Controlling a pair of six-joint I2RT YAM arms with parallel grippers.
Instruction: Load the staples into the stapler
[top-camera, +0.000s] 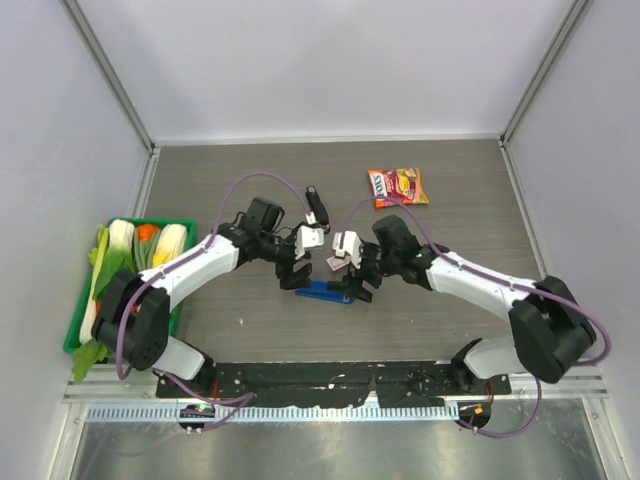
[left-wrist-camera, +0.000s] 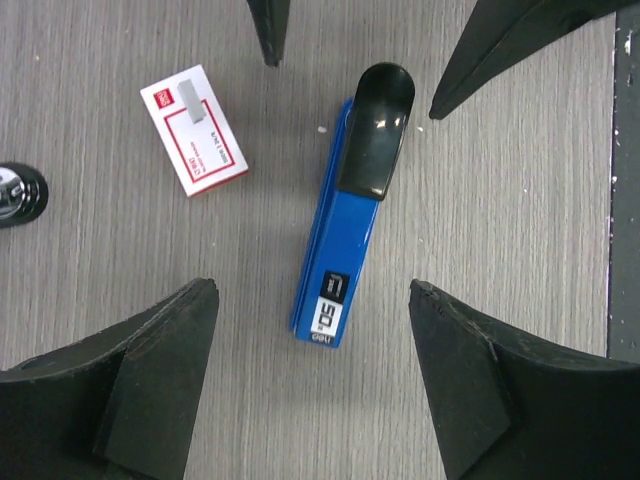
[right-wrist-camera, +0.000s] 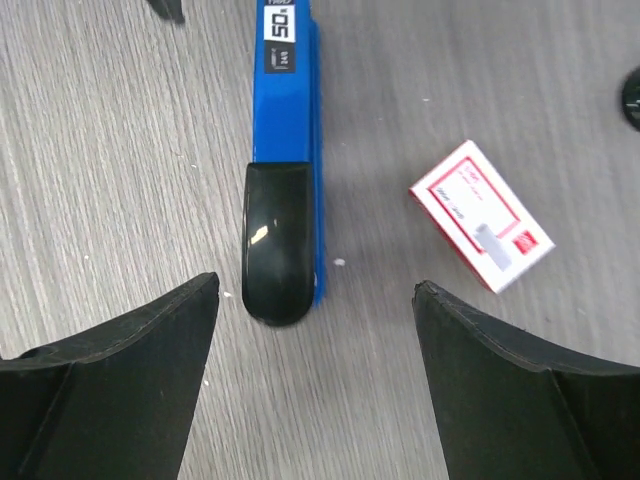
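A blue stapler (left-wrist-camera: 340, 240) with a black end cap (right-wrist-camera: 278, 240) lies on the table between my grippers. A white-and-red staples box (left-wrist-camera: 195, 130) lies beside it, a small grey piece on top, likely staples (right-wrist-camera: 490, 245). My left gripper is open over the stapler's blue end, nothing between its fingers. My right gripper is open over the black-capped end, also empty.
A black object (top-camera: 316, 206) stands or lies behind the stapler. A snack bag (top-camera: 398, 186) is at the back right. A green basket of vegetables (top-camera: 75, 330) sits at the left. Bare table surrounds the stapler.
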